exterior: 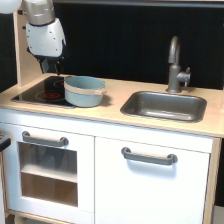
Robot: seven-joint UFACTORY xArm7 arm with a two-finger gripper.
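A white arm reaches in from the upper left, with its small dark gripper (53,68) pointing down above the stove. The fingers blend into the dark backdrop, so their spacing is unclear. Below lies the black stovetop (35,94) with a reddish burner mark. Just right of the gripper and lower, a teal pot (84,92) sits across the stove's right edge and the wooden counter. The gripper looks apart from the pot.
On the right, a metal sink (163,105) is set into the counter (120,92), with a grey faucet (176,70) behind it. Wood between pot and sink is bare. Below are a windowed oven door (48,160) and a white cabinet door (145,185), both closed.
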